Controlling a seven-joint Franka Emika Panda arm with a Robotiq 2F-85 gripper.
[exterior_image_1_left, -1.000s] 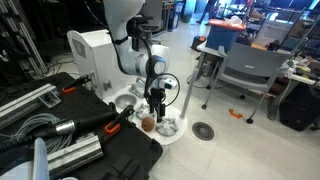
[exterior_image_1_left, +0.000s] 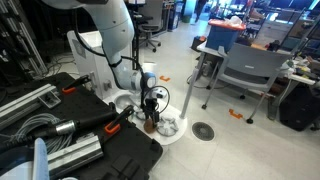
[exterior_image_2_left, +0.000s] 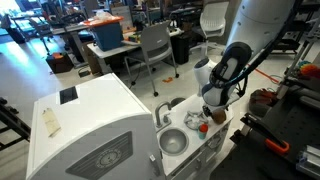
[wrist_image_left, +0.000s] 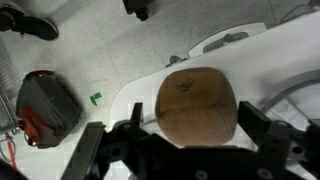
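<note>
A brown, wood-coloured object (wrist_image_left: 197, 106) with a rounded outline lies on a white surface in the wrist view. My gripper is open, and its two dark fingers (wrist_image_left: 124, 138) appear one on either side of the object's near part. In exterior view 1 the brown object (exterior_image_1_left: 149, 127) shows just below the gripper (exterior_image_1_left: 150, 115), near the white surface's front edge. The second exterior view also has the brown object (exterior_image_2_left: 247, 122) under the gripper. Whether the fingers touch it cannot be told.
Crumpled greyish-white cloth (exterior_image_1_left: 167, 127) lies right of the object. A small red item (exterior_image_2_left: 204, 128) and a round metal sink (exterior_image_2_left: 174, 142) are on the white counter. The black table (exterior_image_1_left: 130, 152) stands in front; open floor lies to the right.
Over the last second my gripper has come down and closer to the brown object, which now shows partly behind the gripper. The cloth appears unmoved.
</note>
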